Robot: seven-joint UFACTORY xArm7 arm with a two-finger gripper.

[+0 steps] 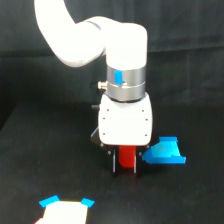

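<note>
A small red object (127, 157) stands on the black table near the middle of the camera view. Directly over it, my gripper (125, 169) points straight down, with one thin dark finger at each side of the red object. Whether the fingers press on it or stand slightly apart from it cannot be made out. The gripper's white body hides the object's top.
To the right of the red object lies a blue, irregularly shaped piece (166, 152), partly behind the gripper. A pale object (65, 213) with blue corners sits at the lower left edge. Black table elsewhere looks clear.
</note>
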